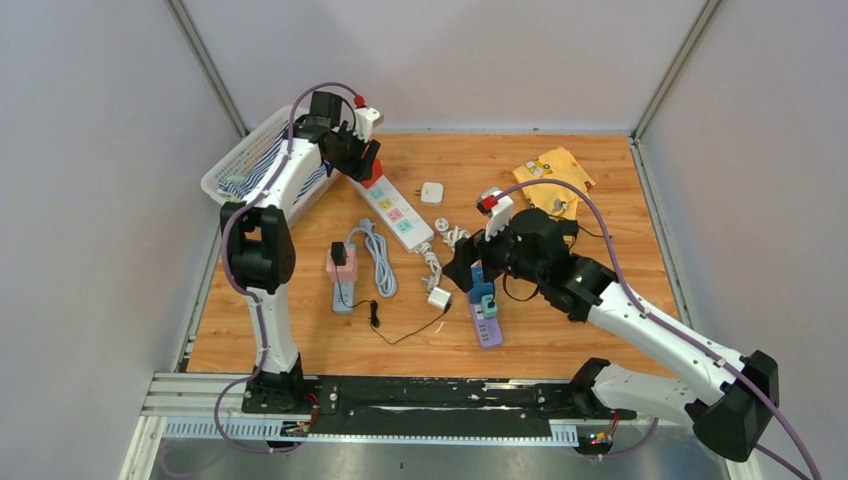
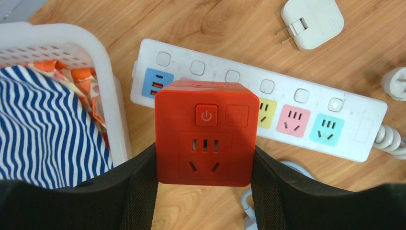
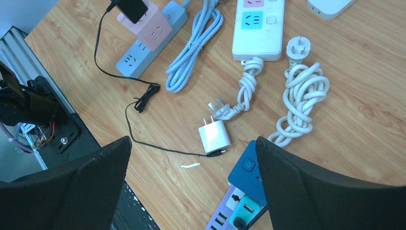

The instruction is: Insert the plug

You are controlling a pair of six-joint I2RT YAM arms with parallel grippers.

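Observation:
A red cube-shaped socket adapter [image 2: 206, 139] is held between the fingers of my left gripper, its socket face toward the wrist camera. Behind it lies the white power strip [image 2: 354, 139] with coloured outlets; the adapter covers part of its left half, and whether the two touch I cannot tell. In the top view the red adapter [image 1: 373, 174] is over the strip's far end [image 1: 400, 215]. My right gripper is open above the table, with no object gripped. Below its right finger is a dark blue adapter [image 3: 250, 170] on a purple strip [image 3: 221, 211].
A white basket [image 2: 107, 86] with striped cloth stands beside the strip's left end. A white square charger [image 2: 313, 21] lies behind it. A pink cube [image 3: 152, 28] on a light-blue strip [image 3: 131, 62], coiled cables and a small white charger [image 3: 214, 136] occupy the middle. A yellow bag [image 1: 555, 175] lies back right.

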